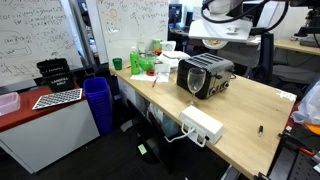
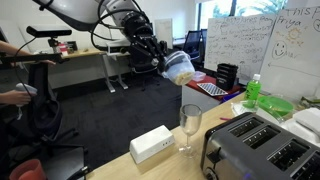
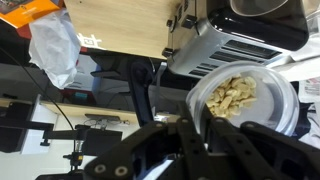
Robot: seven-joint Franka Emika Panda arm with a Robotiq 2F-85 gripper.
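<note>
A clear plastic tub (image 3: 251, 84) holding pale tan pieces (image 3: 231, 96) is held up in the air. My gripper (image 2: 163, 62) is shut on the tub's side. In exterior view 2 the tub (image 2: 178, 68) hangs tilted above and slightly left of an upright stemmed glass (image 2: 190, 119), clear of it. From exterior view 1, the tub (image 1: 215, 43) shows above the toaster (image 1: 206, 76), with the glass (image 1: 196, 80) standing lower on the table. No pieces can be made out inside the glass. In the wrist view, dark fingers (image 3: 192, 133) reach to the tub's edge.
On the table, a white box (image 1: 201, 125) stands close to the glass, and the toaster (image 2: 262, 145) is just beside it. Green bottles and bowls (image 1: 147, 64) sit at the far end. The table's right part (image 1: 250, 110) is mostly bare.
</note>
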